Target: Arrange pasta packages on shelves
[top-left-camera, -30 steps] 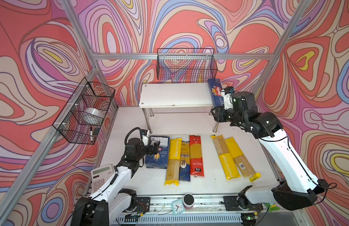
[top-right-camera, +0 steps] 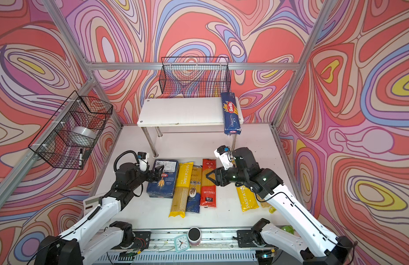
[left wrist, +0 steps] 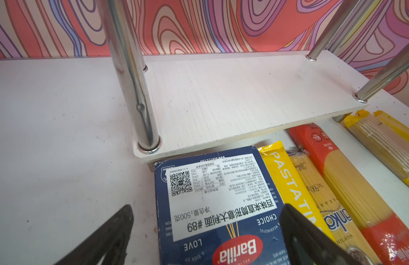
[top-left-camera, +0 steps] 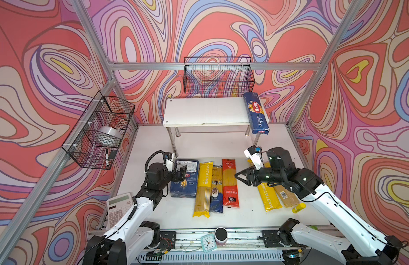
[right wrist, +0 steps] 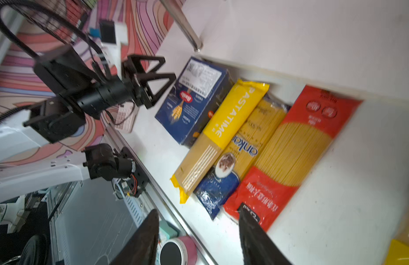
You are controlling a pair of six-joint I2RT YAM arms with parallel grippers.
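A blue Barilla spaghetti box (top-left-camera: 256, 112) lies at the right end of the upper white shelf (top-left-camera: 204, 110). On the table, a large blue Barilla box (right wrist: 191, 106), a yellow PASTATIME pack (right wrist: 220, 132), a blue-gold pack (right wrist: 246, 148) and a red pack (right wrist: 290, 159) lie side by side; more packs (top-left-camera: 270, 194) lie at the right. My left gripper (top-left-camera: 179, 172) is open above the big box, nothing between its fingers. My right gripper is open and empty above the right part of the table, near the red pack.
Wire baskets hang at left (top-left-camera: 98, 130) and back (top-left-camera: 218, 77). A calculator (top-left-camera: 118, 207) is at front left; a yellow object (top-left-camera: 299, 207) at front right. The lower shelf (left wrist: 248, 97) is bare.
My right gripper has moved down and slightly left from the spaghetti box on the upper shelf, leaving that box in place. My left arm is unchanged.
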